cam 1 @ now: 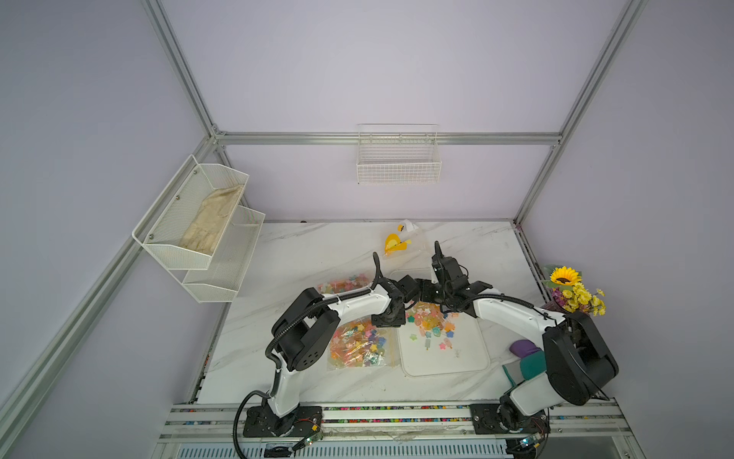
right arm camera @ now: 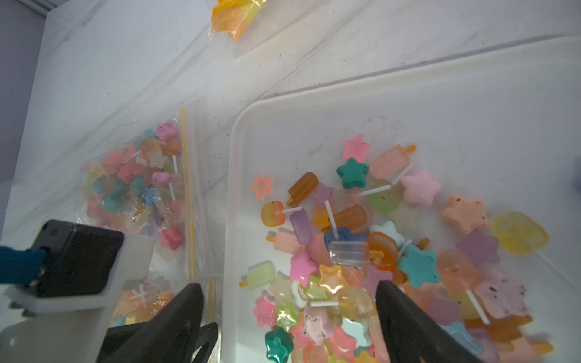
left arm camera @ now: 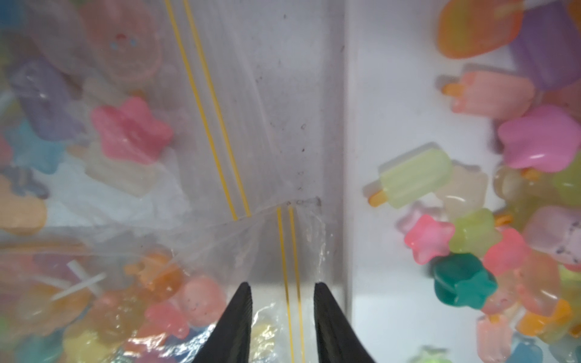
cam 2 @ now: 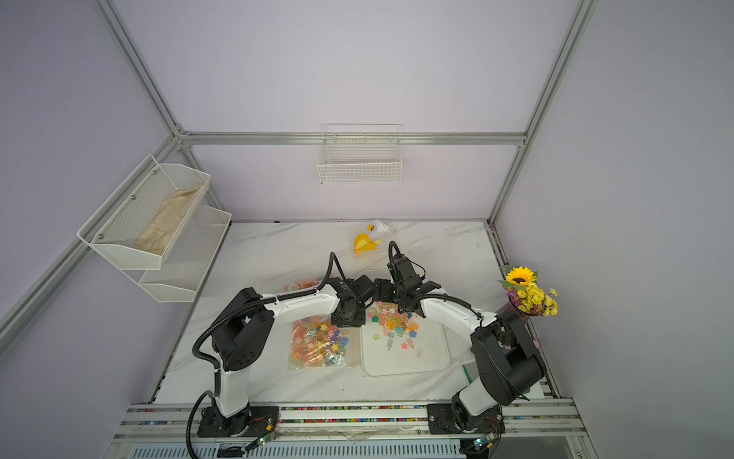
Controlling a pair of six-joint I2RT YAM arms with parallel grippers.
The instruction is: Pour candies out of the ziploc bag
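Observation:
Two ziploc bags of colourful candies lie left of the white tray point(cam 1: 447, 355): a front bag point(cam 2: 313, 344) and a rear bag point(right arm camera: 133, 181), with yellow zip strips on their right edges. Many loose candies point(right arm camera: 333, 284) lie in the tray. My left gripper is part open over the front bag's zip edge near the tray's left rim; whether it touches the plastic is unclear. My right gripper stands open above the loose candies, nothing seen between its dark, blurred fingers.
A small bag with yellow items point(cam 1: 396, 243) lies at the back. Flowers point(cam 1: 573, 290) stand at the right edge, with purple and teal items point(cam 1: 524, 348) nearer the front. Wire baskets point(cam 1: 198, 237) hang on the walls. The rear table is mostly clear.

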